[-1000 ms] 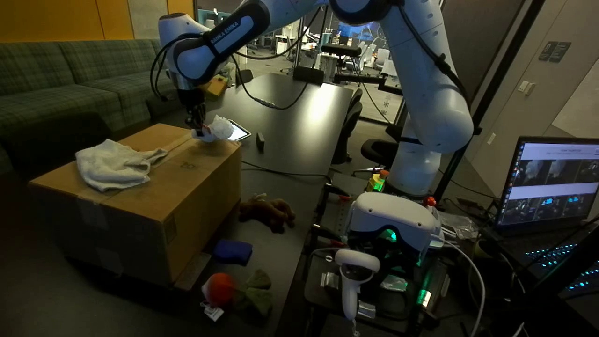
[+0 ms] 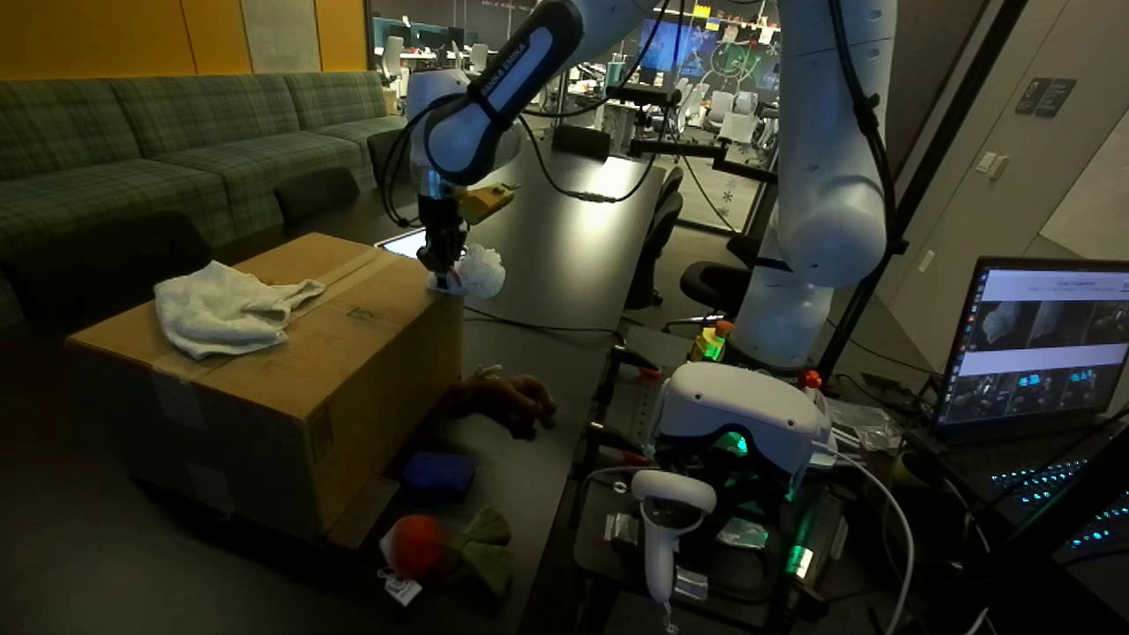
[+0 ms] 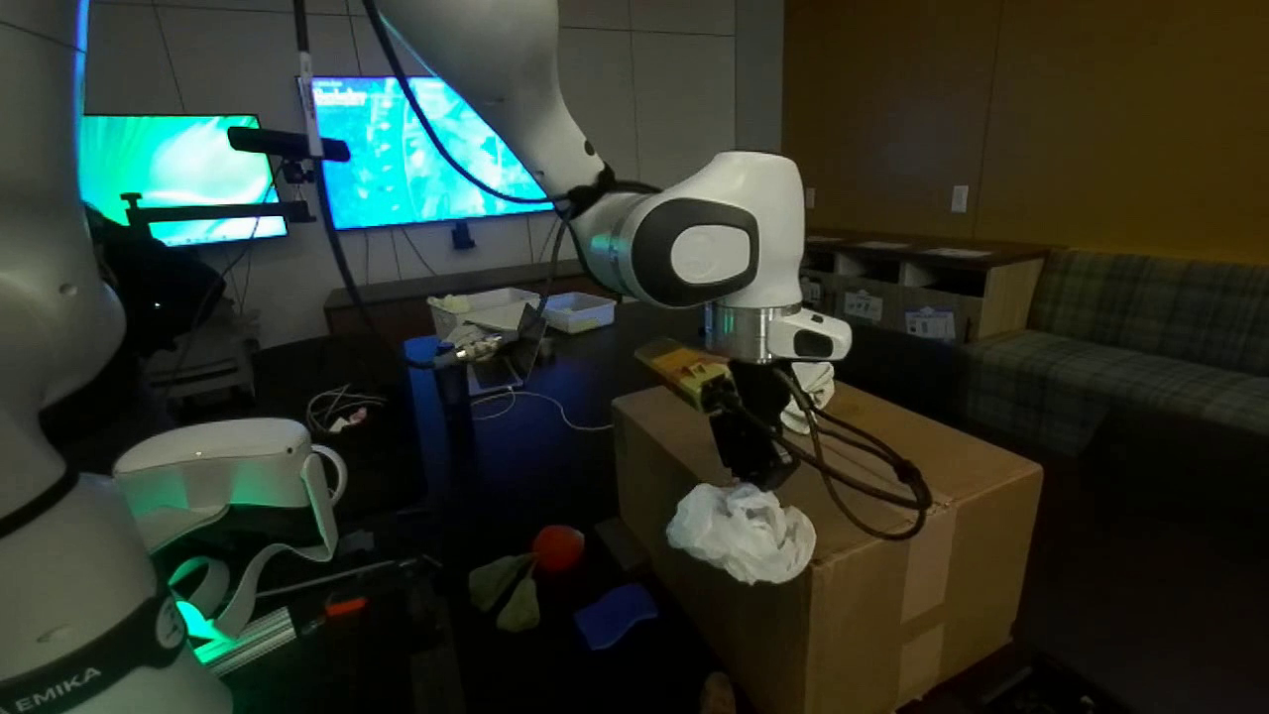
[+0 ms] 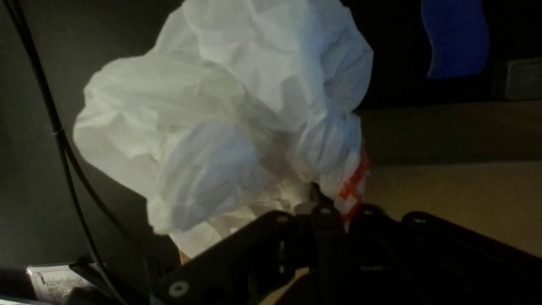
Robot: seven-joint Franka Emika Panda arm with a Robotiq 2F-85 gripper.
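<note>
A crumpled white plastic bag (image 4: 223, 117) with a red print at one corner is pinched in my gripper, which is shut on it. From exterior view 1, the bag (image 2: 482, 272) hangs at the cardboard box's far right corner, level with the box top, and the gripper (image 2: 444, 270) points downward there. In exterior view 2 the bag (image 3: 744, 532) covers a corner of the box (image 3: 987, 482), beneath the gripper (image 3: 757, 474). Bag folds hide most of the fingertips.
On the box top lies a white towel (image 2: 233, 307). Beside the box on the table are a brown plush toy (image 2: 503, 402), a blue item (image 2: 437, 473) and a red plush with green leaves (image 2: 414, 546). A cable crosses the table, whose far stretch (image 2: 577, 233) is mostly clear.
My gripper has moved right with the bag, from over the box top to its corner beside the open table. The box and towel have shifted slightly right.
</note>
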